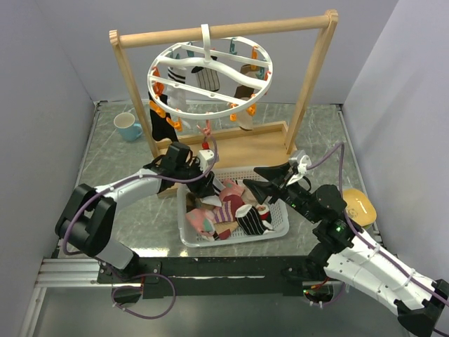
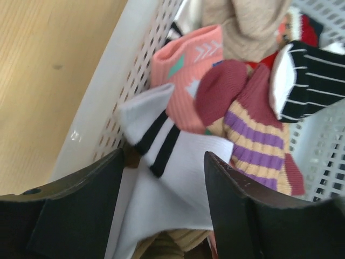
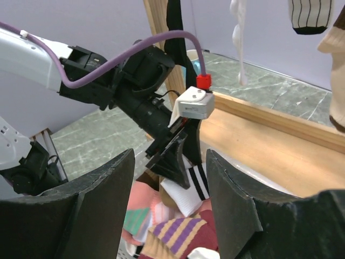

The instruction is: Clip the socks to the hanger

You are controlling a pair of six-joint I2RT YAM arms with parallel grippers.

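My left gripper (image 1: 205, 188) is down in the white basket (image 1: 276, 226) at its back left. In the left wrist view its open fingers straddle a white sock with black stripes (image 2: 183, 167). Pink, purple-striped (image 2: 253, 135) and black-striped socks lie around it. My right gripper (image 1: 263, 181) hangs open above the basket's right side, nothing between its fingers. The round white hanger (image 1: 210, 77) with orange and teal clips hangs from the wooden frame, several socks clipped on.
A wooden tray (image 1: 249, 151) lies behind the basket. A blue mug (image 1: 128, 130) stands at the back left, a yellow plate (image 1: 359, 207) at the right.
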